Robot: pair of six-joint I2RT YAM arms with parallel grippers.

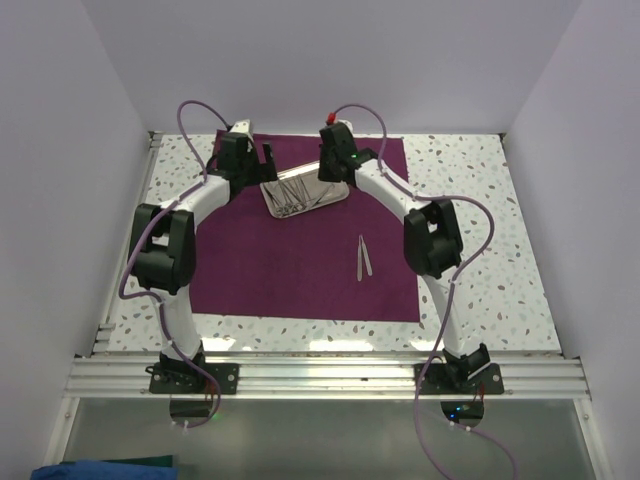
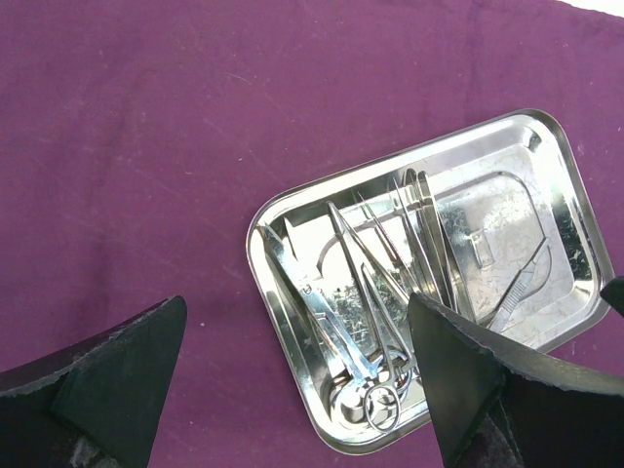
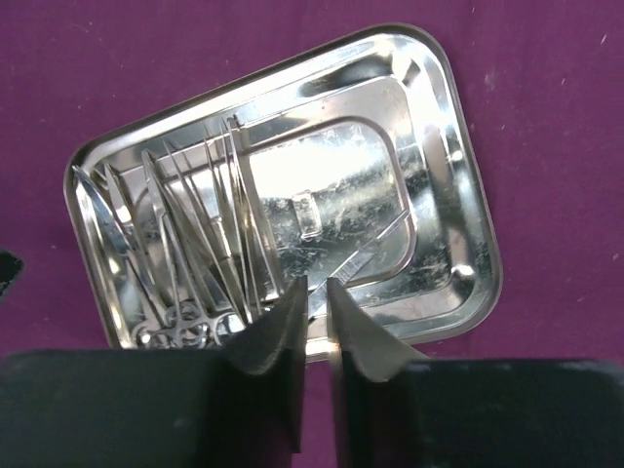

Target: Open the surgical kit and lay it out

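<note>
The steel tray (image 1: 305, 207) lies on the purple cloth, holding scissors (image 2: 320, 310), clamps, tweezers and a scalpel handle (image 3: 354, 263) lying apart at its right. My left gripper hovers over the tray's left side, open and empty. My right gripper is above the tray near that scalpel handle, its fingertips close together with a narrow gap; whether anything is between them cannot be made out. Two slender instruments (image 1: 364, 258) lie on the cloth below the tray.
The purple cloth (image 1: 270, 280) is clear across its lower left and middle. Speckled table (image 1: 490, 240) shows at the right, with walls around.
</note>
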